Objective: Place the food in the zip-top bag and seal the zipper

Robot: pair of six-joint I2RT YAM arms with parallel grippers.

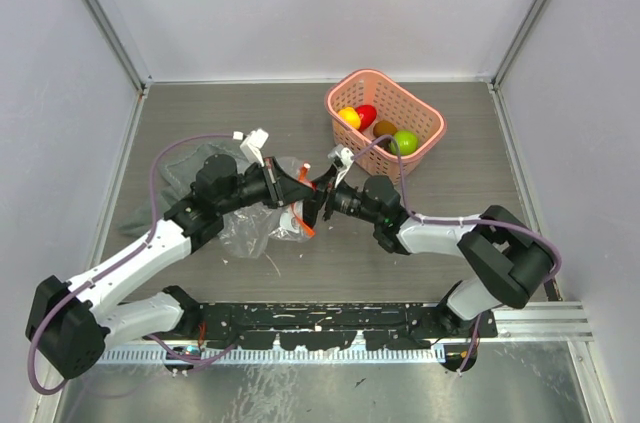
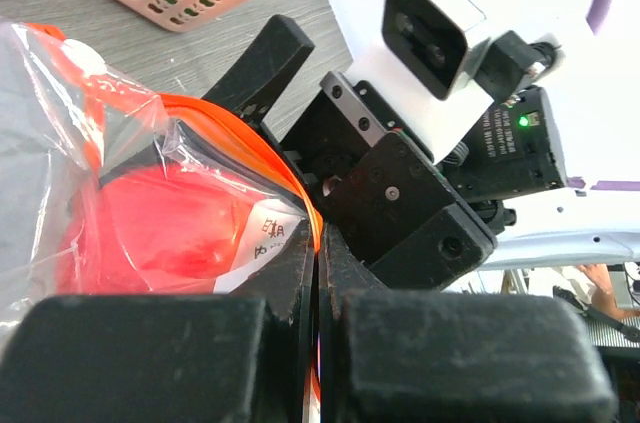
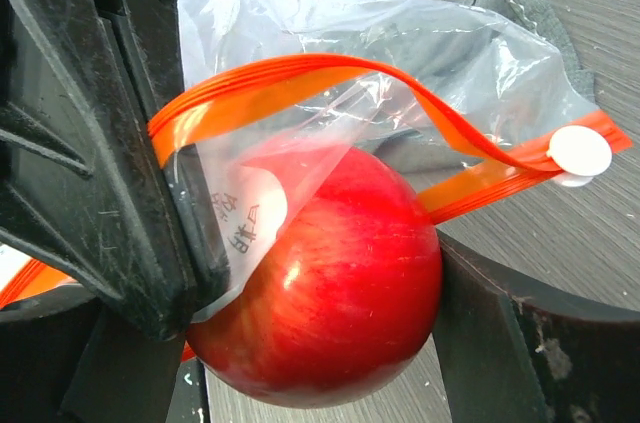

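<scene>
A clear zip top bag [image 1: 245, 233] with an orange zipper edge hangs from my left gripper, which is shut on that thin edge. In the right wrist view, the orange zipper [image 3: 330, 68] bows open around a red apple [image 3: 340, 283], with clear film over the apple's upper left. My right gripper stands open, one finger on either side of the apple. Through the film in the left wrist view, the apple [image 2: 180, 228] shows red inside the bag mouth. From above, both grippers meet at the mouth and hide the apple. A white slider [image 3: 580, 151] sits at one zipper end.
At the back right stands a pink basket [image 1: 428, 115] holding a yellow fruit [image 1: 349, 117], a red one [image 1: 366, 115], a brown one [image 1: 384, 129] and a green one [image 1: 404, 142]. Grey cloth [image 1: 150, 218] lies left of the bag. The table's right side is clear.
</scene>
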